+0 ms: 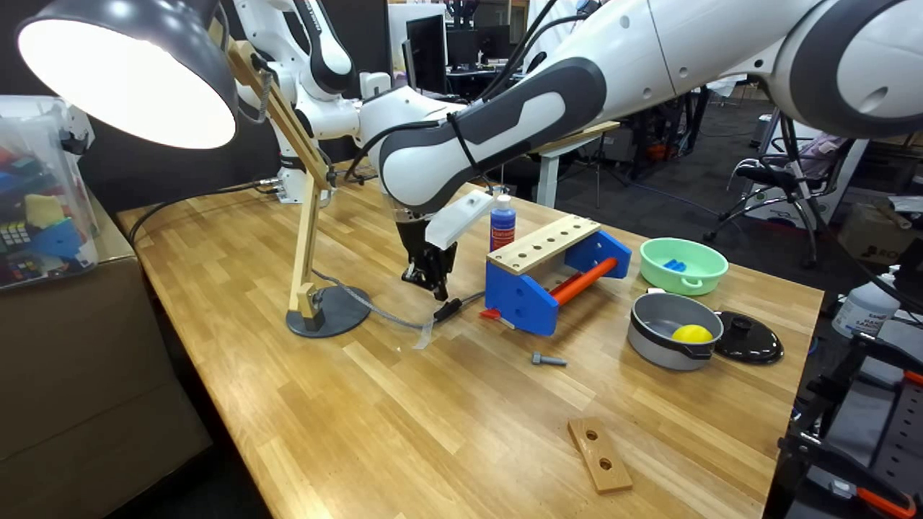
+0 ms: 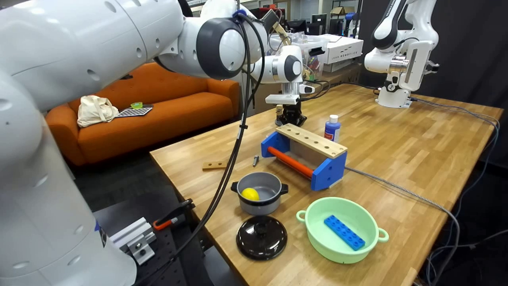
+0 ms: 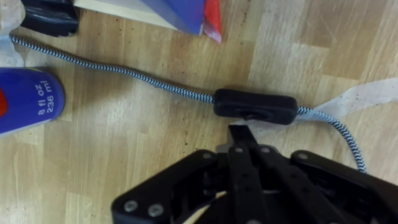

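Observation:
A black inline switch [image 3: 257, 106] on a grey braided cable lies on the wooden table in the wrist view. My gripper is shut, its fingertips close beside the switch's rocker side, with nothing seen between them. Whether they touch the switch I cannot tell. In exterior view 1 the gripper [image 1: 441, 294] points down just above the switch [image 1: 447, 310]. The cable runs to a desk lamp [image 1: 130, 69], whose bulb glows white. From exterior view 2, the gripper [image 2: 291, 123] stands behind the toolbox and its tips are hidden.
Close by stand the blue and wood toolbox [image 1: 523, 298] and a blue bottle [image 1: 502, 223]. A grey pot [image 1: 662, 346] with a yellow ball, a black lid [image 2: 262, 237] and a green basin [image 2: 314, 238] are farther off. The front of the table is mostly clear.

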